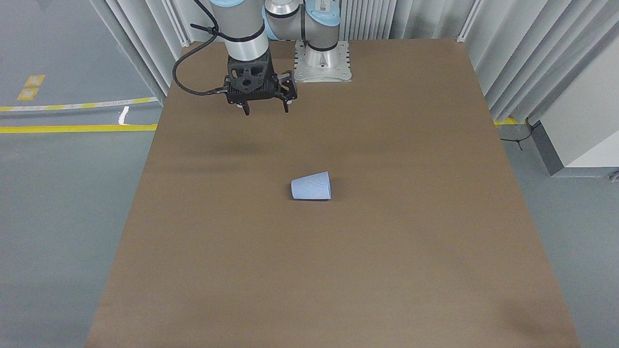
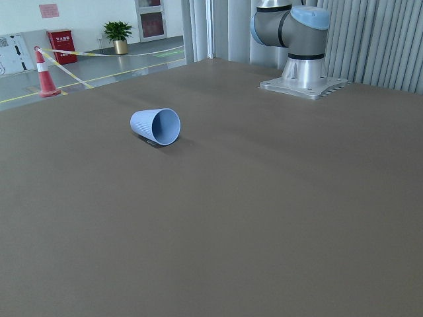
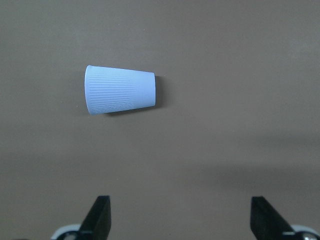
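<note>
A light blue ribbed cup (image 1: 311, 186) lies on its side near the middle of the brown table, its open mouth toward the left camera, where the cup (image 2: 149, 124) shows its hollow inside. My gripper (image 1: 266, 110) hangs above the table toward the back, behind the cup in the front view, fingers apart and empty. In the wrist view the cup (image 3: 120, 90) is at upper left, beyond the two widely spread fingertips of the open gripper.
The table (image 1: 232, 261) is otherwise bare. The robot's mounting plate (image 1: 322, 72) is at the back edge, with pale curtains behind it. Floor and a white block (image 1: 580, 116) lie beyond the table's sides.
</note>
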